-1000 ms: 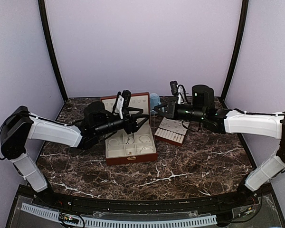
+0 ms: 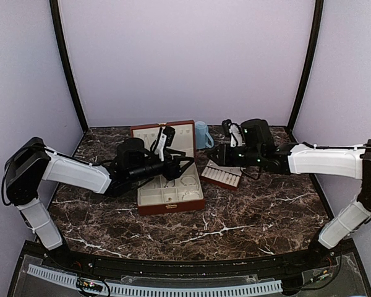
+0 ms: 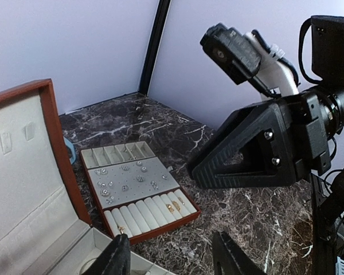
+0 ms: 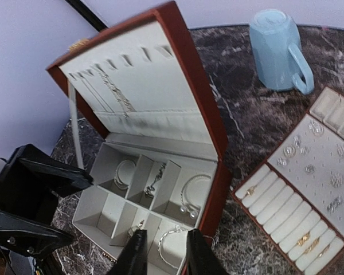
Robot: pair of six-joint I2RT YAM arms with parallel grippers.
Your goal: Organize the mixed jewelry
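An open jewelry box [image 2: 171, 208] with a red-brown rim stands in the middle of the table. Its raised lid [image 4: 155, 86] carries a gold chain necklace [image 4: 117, 86] and thinner chains. Bracelets lie in the compartments, among them a silver bracelet [image 4: 162, 243]. Over the box is my left gripper [image 2: 187, 161], its fingers [image 3: 116, 255] apart with nothing seen between them. My right gripper [image 2: 215, 153] hangs between the box and the smaller tray, fingers [image 4: 136, 252] also apart and empty. Earrings and rings fill parts of that jewelry tray [image 3: 155, 232].
A light blue mug [image 4: 275, 48] stands behind, between the lid and the tray. Both grippers are close together near the box's right side. The marble table [image 2: 247, 226] is clear in front.
My right gripper has moved down and to the right, away from the left one. The left gripper has shifted slightly and now sits a little lower. Box, tray and mug have stayed put.
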